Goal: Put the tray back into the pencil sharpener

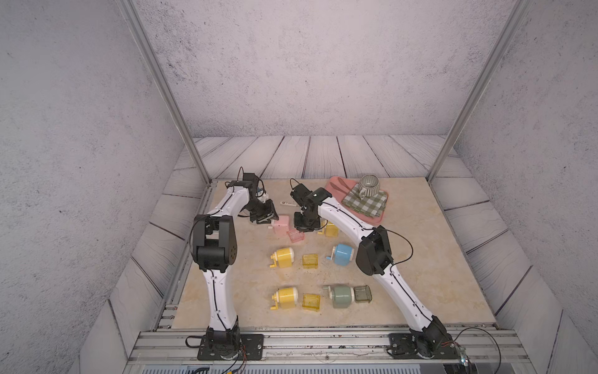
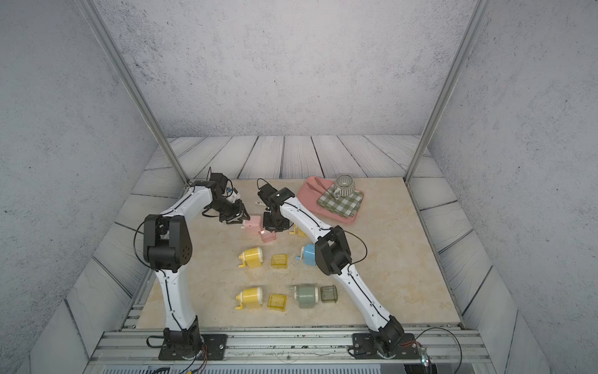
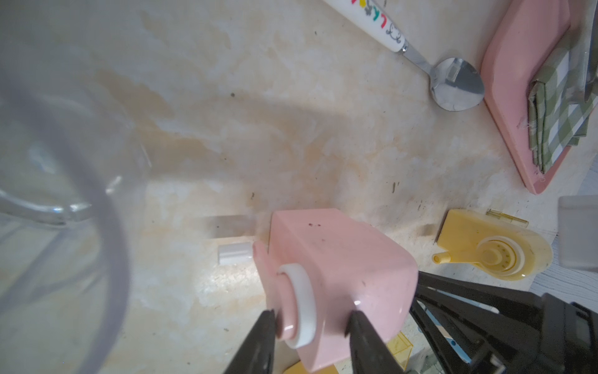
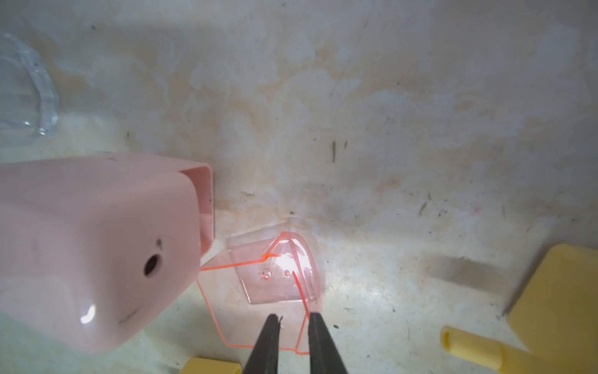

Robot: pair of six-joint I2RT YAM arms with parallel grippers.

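A pink pencil sharpener fills the lower middle of the left wrist view, with my left gripper shut on its body near the white ring. Its crank points left, and the tray opening faces right in the right wrist view. The clear pink tray lies on the table just right of the sharpener, at an angle to it and outside the opening. My right gripper is partly open over the tray's near right edge. One tray wall shows between its fingers; whether they touch it I cannot tell.
A yellow sharpener stands to the right. Nearer the front are yellow sharpeners, a blue one and a green one, with loose trays. A glass stands left, a spoon behind.
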